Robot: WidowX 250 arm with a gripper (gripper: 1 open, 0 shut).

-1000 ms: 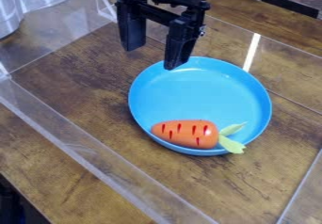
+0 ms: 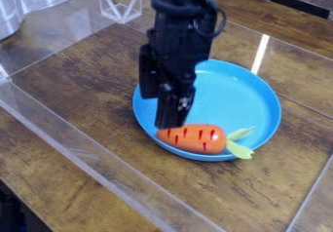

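Observation:
My black gripper (image 2: 176, 104) hangs over the left part of a blue plate (image 2: 247, 99), open, its fingers pointing down just above and left of a toy carrot (image 2: 196, 138). The orange carrot with pale green leaves lies on the plate's front part. The gripper hides part of the plate, and I cannot tell whether it touches the carrot.
A wooden table (image 2: 72, 80) surrounds the plate, with free room left and in front. A clear plastic object stands at the back left. Clear strips run along the left foreground.
My gripper has moved down and toward the front, from the back of the plate to just over the carrot. The plate and carrot have not moved.

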